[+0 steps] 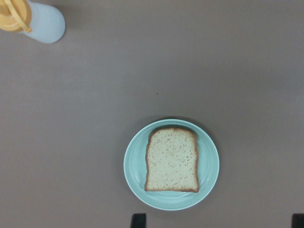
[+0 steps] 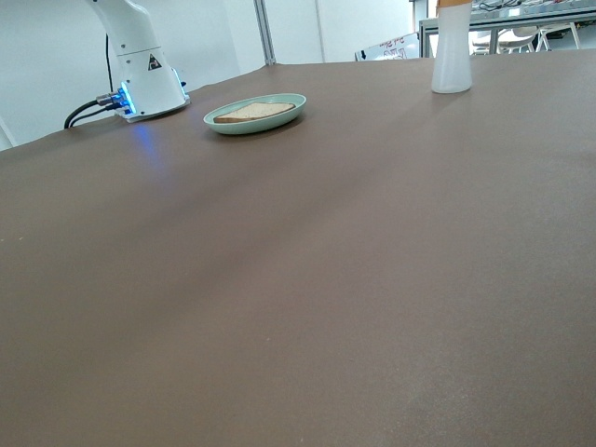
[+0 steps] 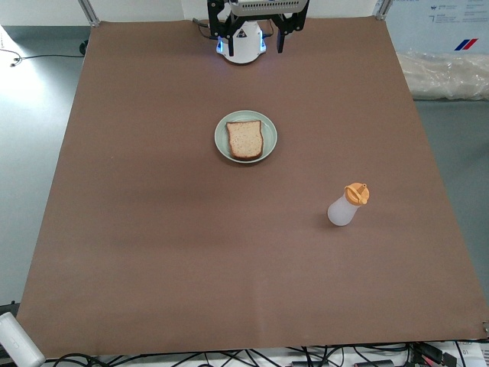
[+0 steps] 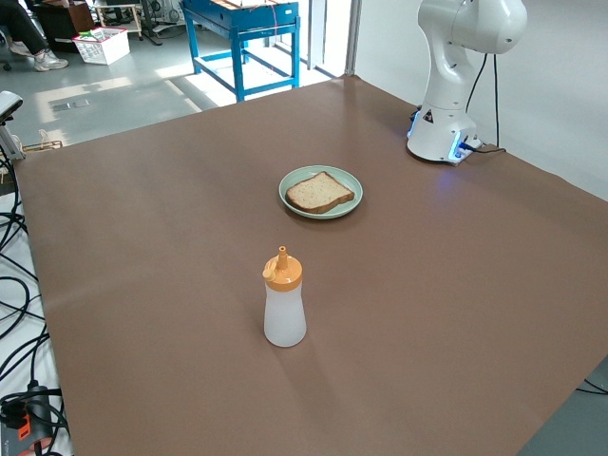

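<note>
A slice of bread (image 3: 244, 139) lies on a pale green plate (image 3: 269, 139) in the middle of the brown table. A squeeze bottle (image 3: 344, 206) with an orange cap stands upright toward the right in the camera left view, apart from the plate (image 4: 349, 200). My gripper (image 3: 255, 46) is raised at the far edge, over the robot's base. Its two fingers stand apart. In the wrist view, their dark tips show at the bottom edge, beyond the plate (image 1: 209, 166), with bare table between them.
The brown table (image 3: 153, 229) is otherwise clear. Cables run along the near edge in the camera left view. The white robot base (image 4: 439, 138) stands at a table edge, beside a white wall.
</note>
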